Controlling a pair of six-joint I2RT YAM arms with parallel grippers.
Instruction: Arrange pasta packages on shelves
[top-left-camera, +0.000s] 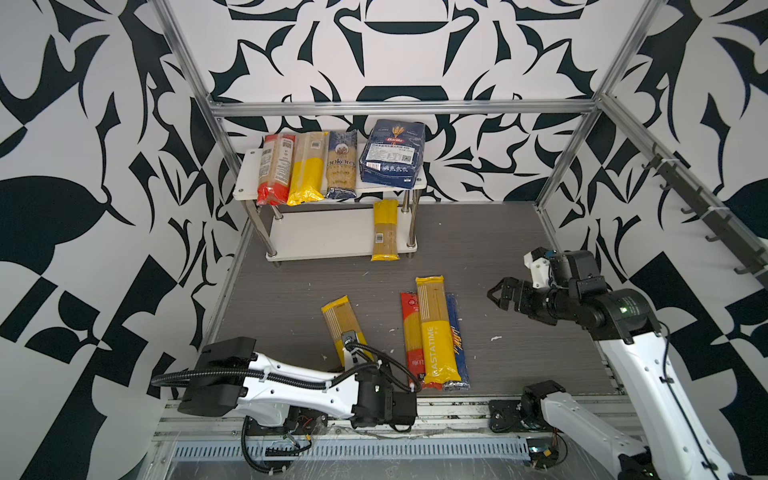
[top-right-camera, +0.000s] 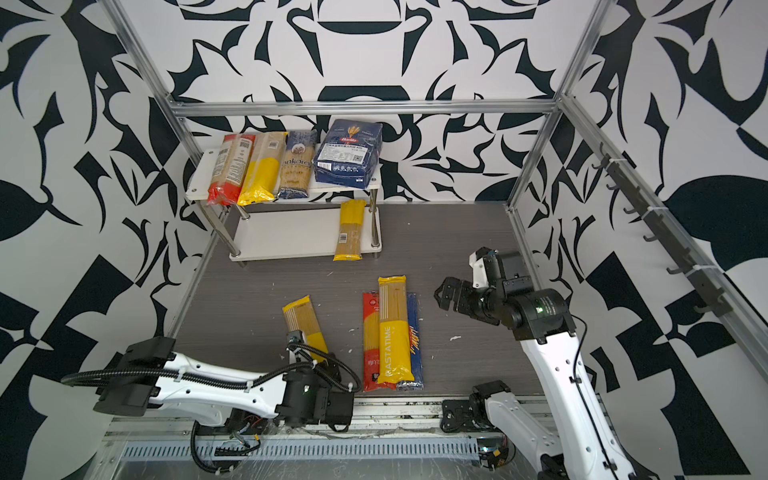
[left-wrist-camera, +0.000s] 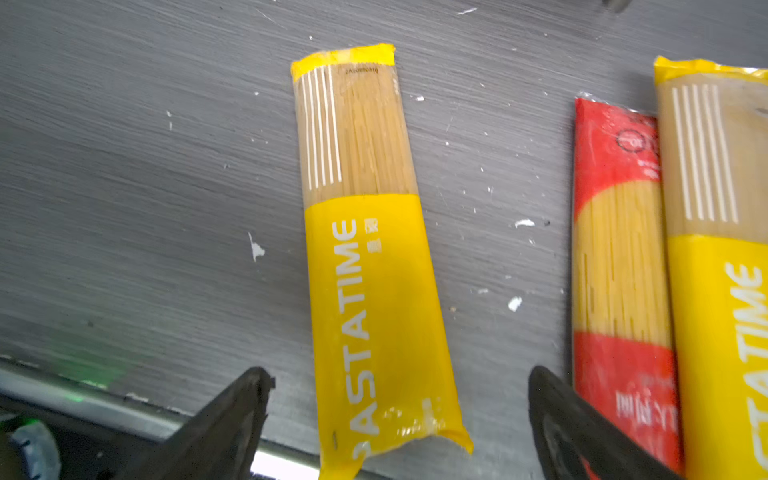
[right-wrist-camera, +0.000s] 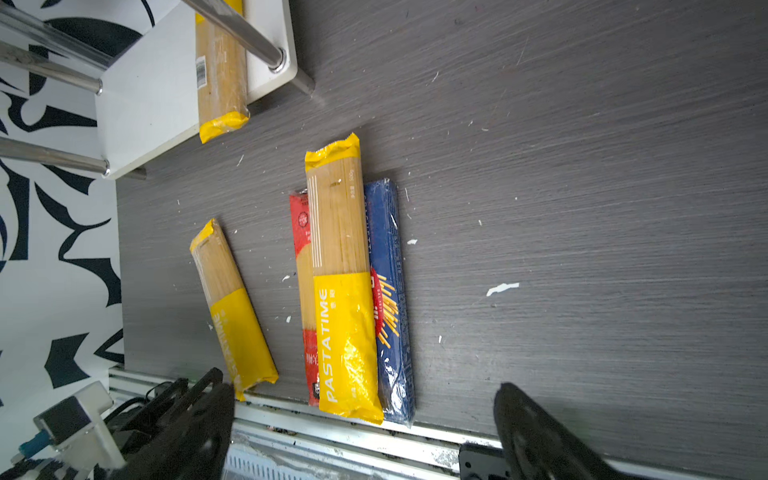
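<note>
A yellow PASTATIME spaghetti pack (left-wrist-camera: 376, 312) lies on the dark floor at front left, with my left gripper open above its near end. To its right, another yellow pack (right-wrist-camera: 344, 336) lies over red (right-wrist-camera: 304, 280) and blue (right-wrist-camera: 388, 320) packs. One yellow pack (top-left-camera: 385, 232) rests on the lower shelf's right end. The upper shelf holds a red pack (top-left-camera: 275, 168), a yellow pack (top-left-camera: 308, 168), a tan-blue pack (top-left-camera: 341, 168) and a dark blue package (top-left-camera: 391, 156). My right gripper stands open at the right, above the floor with nothing between its fingers.
The lower shelf (top-left-camera: 320, 232) is bare in its left and middle parts. Floor is free right of the pile. Metal rails (top-left-camera: 396, 104) and patterned walls border the workspace.
</note>
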